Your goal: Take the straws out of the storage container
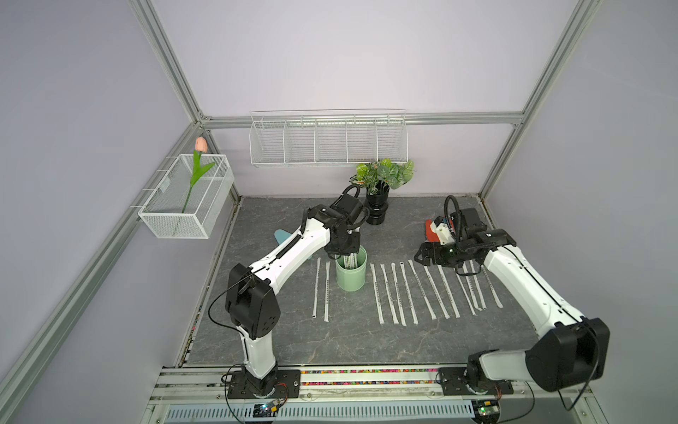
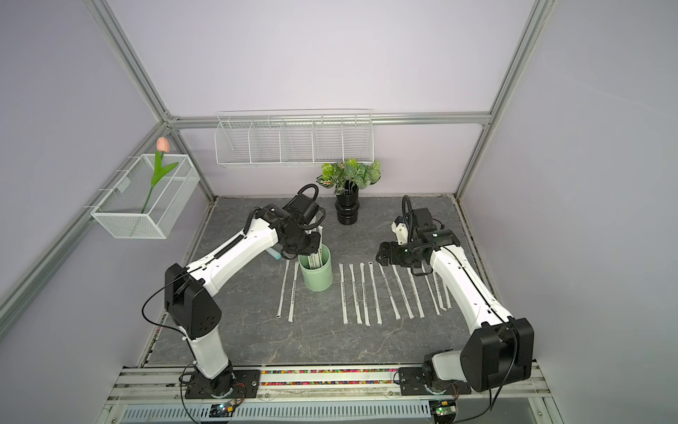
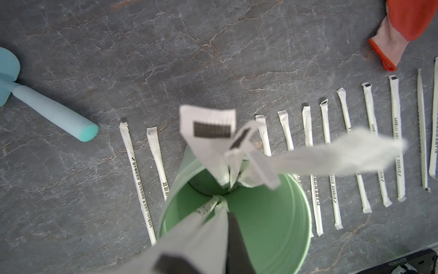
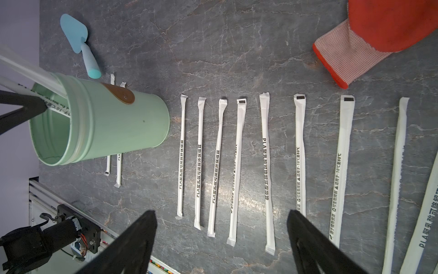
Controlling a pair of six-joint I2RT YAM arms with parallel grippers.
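A green container (image 1: 351, 281) stands upright with wrapped straws (image 3: 205, 123) in it. My left gripper (image 2: 310, 247) is over its mouth among the straw tops; in the left wrist view straws hide much of it, and it is shut, with any hold on them unclear. Many wrapped straws (image 4: 199, 159) lie in a row on the table, most right of the container, two left of it. My right gripper (image 1: 427, 254) stands open above the right part of the row, with nothing in it.
A blue trowel (image 3: 54, 111) lies behind the container on the left, a red glove (image 4: 387, 22) at the back right. A plant in a black pot (image 1: 377, 208) stands at the back. The grey table (image 1: 261, 339) is clear along the front.
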